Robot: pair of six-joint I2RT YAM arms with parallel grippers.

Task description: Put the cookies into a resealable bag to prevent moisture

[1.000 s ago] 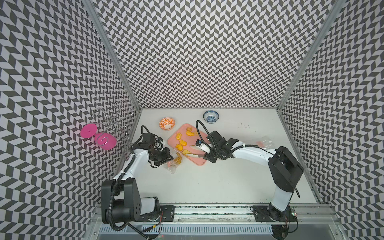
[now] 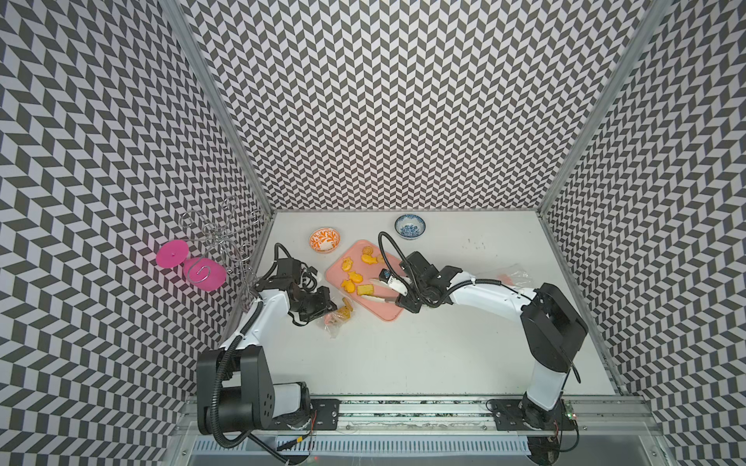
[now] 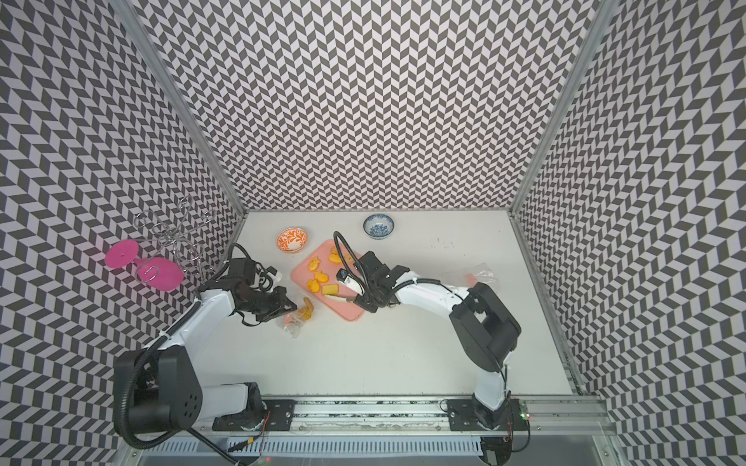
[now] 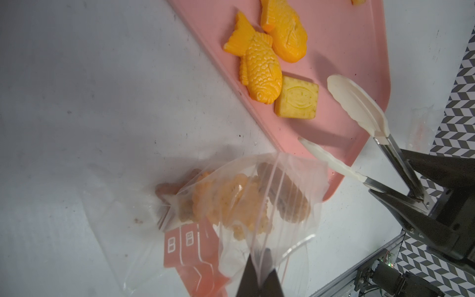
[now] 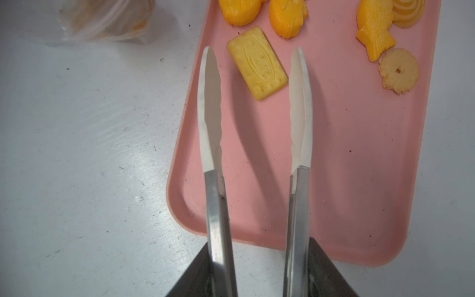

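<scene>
Clear plastic bag [image 4: 123, 237] with brown and orange-yellow cookies [image 4: 232, 198] inside lies on the table left of the pink tray [image 4: 346, 44]. My left gripper is shut on its thin film. Metal tongs with cream tips [image 5: 210, 99] are held between the fingers of my right gripper, their arms spread apart. Over the tray, those tips stand either side of a rectangular yellow cracker [image 5: 258, 64], with a gap on the left; contact on the right cannot be told. Fish-shaped cookies [image 4: 262, 69] and a round cookie [image 5: 398, 70] also lie on the tray.
Behind the tray stand an orange patterned bowl [image 2: 325, 240] and a blue patterned bowl [image 2: 410, 226]. Another clear bag [image 2: 516, 275] lies beyond the right arm. A wire rack with pink cups [image 2: 206, 273] is at far left. The front table is clear.
The right gripper and tongs have shifted slightly. The cracker has turned and shifted slightly toward the back. The left arm looks still.
</scene>
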